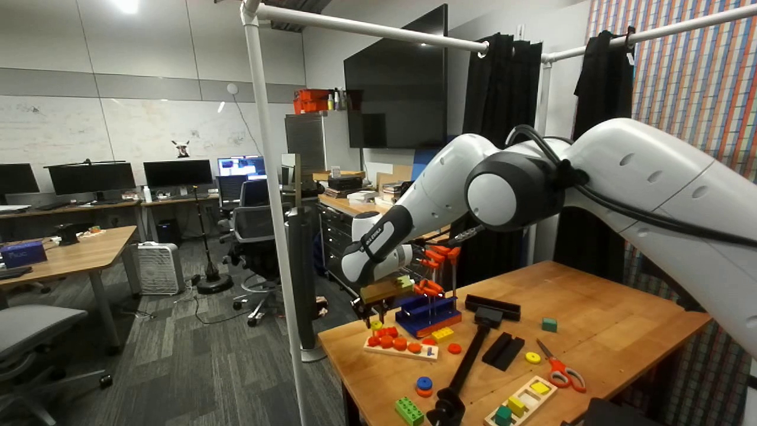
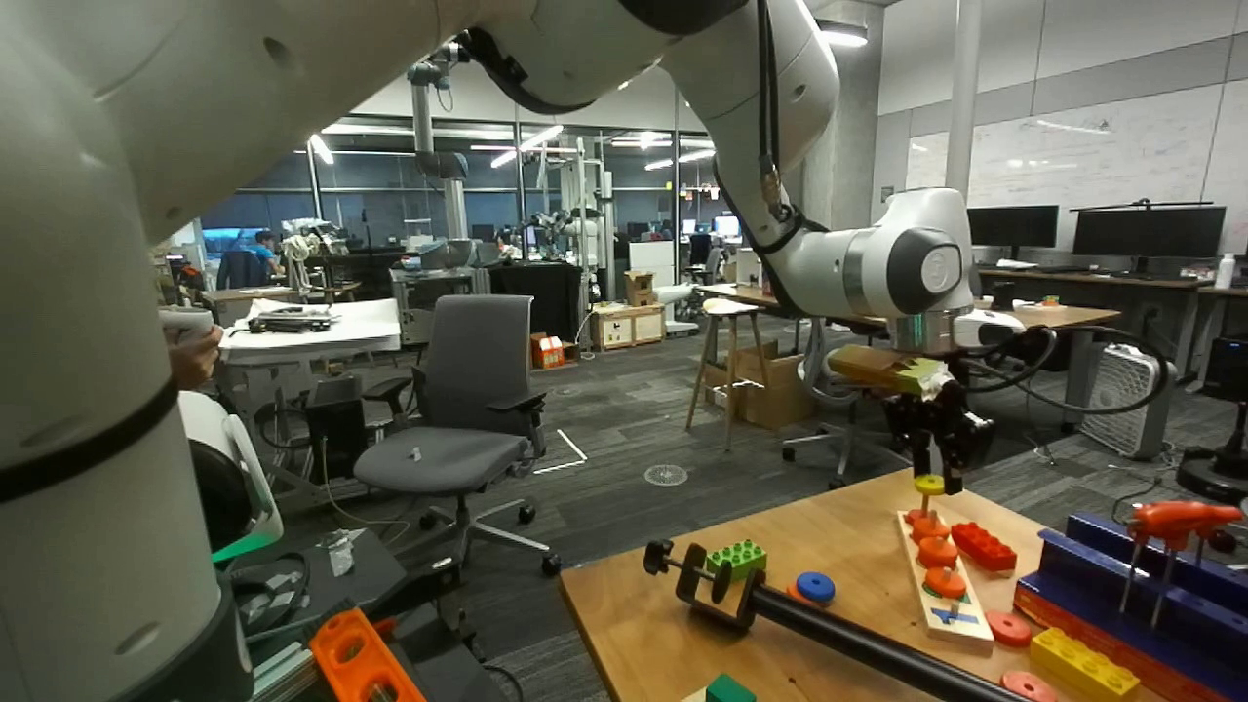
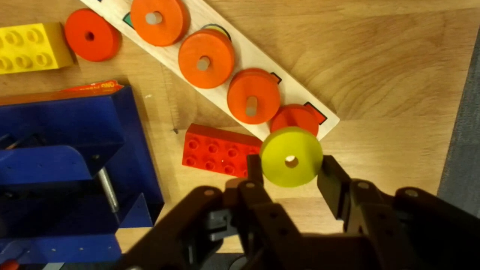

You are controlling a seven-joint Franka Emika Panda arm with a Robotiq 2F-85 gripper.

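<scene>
My gripper is shut on a yellow ring (image 3: 281,168) with a small centre hole, gripping it by opposite sides. In the wrist view the yellow ring overlaps the near edge of a red ring (image 3: 294,117) at the end of a wooden peg board (image 3: 288,85). Orange rings (image 3: 191,60) fill the next three pegs along it, their peg tips poking through. From exterior view 2, the yellow ring (image 2: 929,484) hangs above the board's far end. Whether it touches the peg there, I cannot tell.
A red block (image 3: 211,153) lies right beside the board, close to my fingers. The blue tool rack (image 3: 144,180) stands to its left in the wrist view. A loose red ring (image 3: 92,35) and a yellow block (image 3: 33,47) lie nearby. Bare wood is clear to the right.
</scene>
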